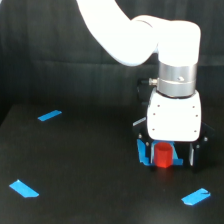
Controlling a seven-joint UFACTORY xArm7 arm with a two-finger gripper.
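The white arm comes down from the top, and its gripper [173, 148] is low at the right of the view, around a red object [163, 158]. The red object sits upright on a patch of blue tape [143, 153]. The fingertips are dark and partly hidden, so whether they are closed on the red object cannot be told.
Short blue tape strips lie on the black table [90, 180]: one at the back left [49, 115], one at the front left [24, 189], one at the front right [195, 197]. The left and middle of the table are clear. A dark backdrop stands behind.
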